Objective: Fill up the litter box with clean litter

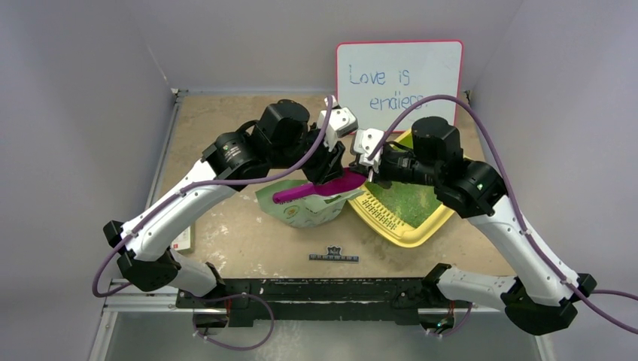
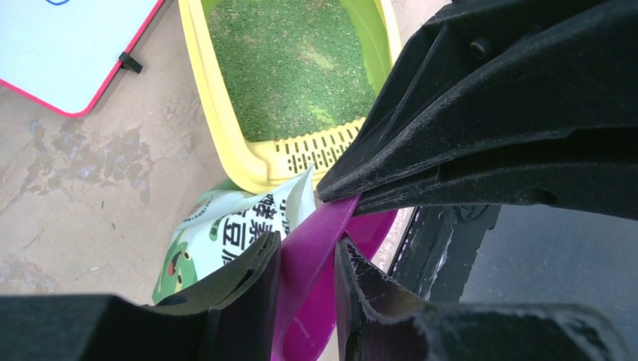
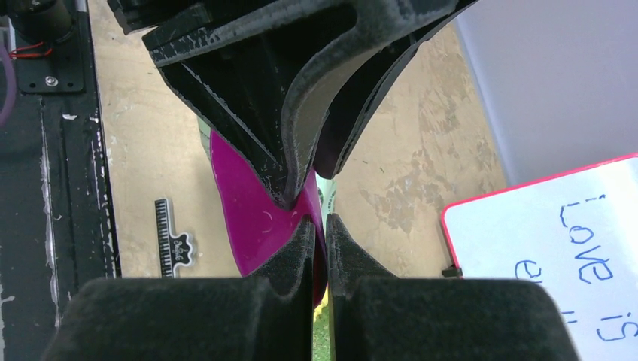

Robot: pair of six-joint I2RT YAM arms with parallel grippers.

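Note:
A purple scoop is held between my two grippers over a pale green litter bag, printed in the left wrist view. My left gripper has its fingers round the scoop, apparently not fully closed; whether it grips is unclear. My right gripper is shut on the scoop, and its black fingers also show at the scoop in the left wrist view. The yellow litter box to the right holds green litter, largely hidden by the right arm in the top view.
A whiteboard with writing stands at the back right. A black ruler clip lies on the front of the table. The table's left part is mostly clear under the left arm.

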